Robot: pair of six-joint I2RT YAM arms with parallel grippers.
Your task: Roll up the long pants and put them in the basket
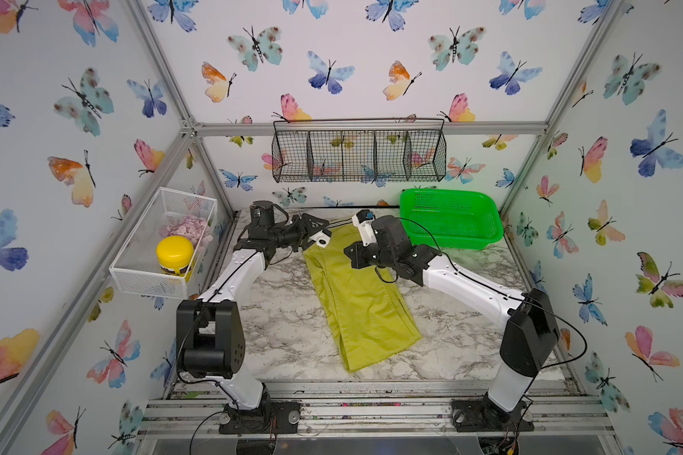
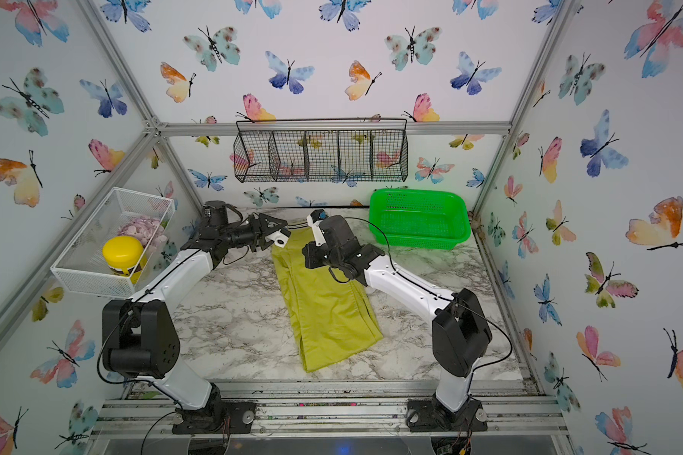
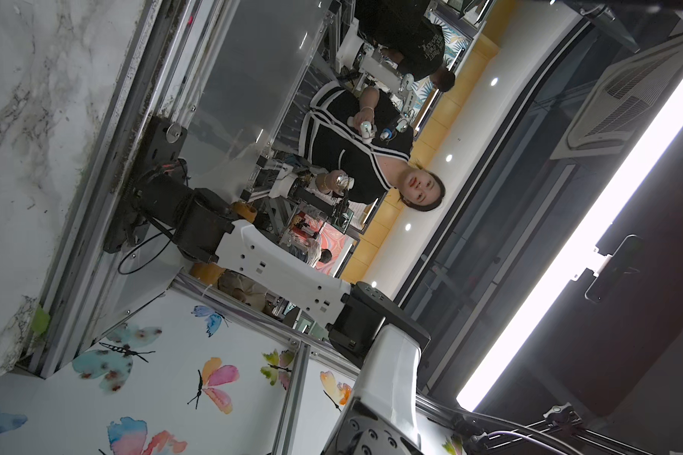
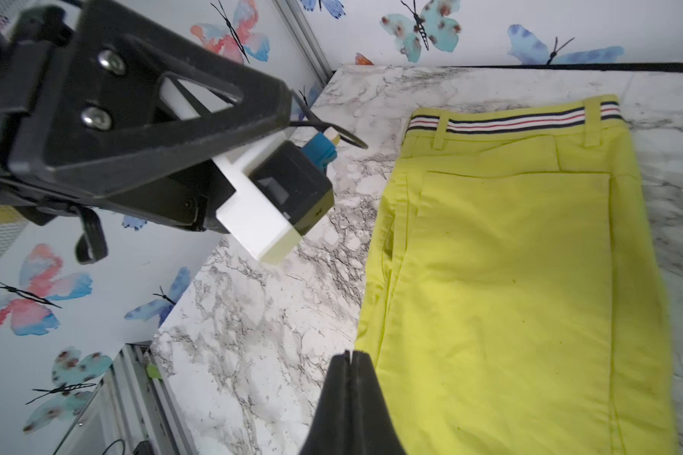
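The yellow-green long pants (image 1: 364,318) lie flat, folded lengthwise, on the marble table. Their striped waistband (image 4: 508,120) faces the back wall. My right gripper hangs over the pants; its black fingers are shut and nothing shows between them. The left gripper (image 1: 315,227) is raised near the pants' back left edge, pointing toward the right arm. Its fingertips cannot be made out in any view, so what lies between them is unclear. The left wrist view faces away from the pants and shows only the other arm (image 3: 280,265) and the room.
A green basket (image 1: 451,241) stands at the back right. On the left wall hangs a white mesh basket (image 1: 151,284) with a yellow tub (image 1: 174,252). A black wire rack (image 1: 359,151) is fixed at the back. Marble either side of the pants is bare.
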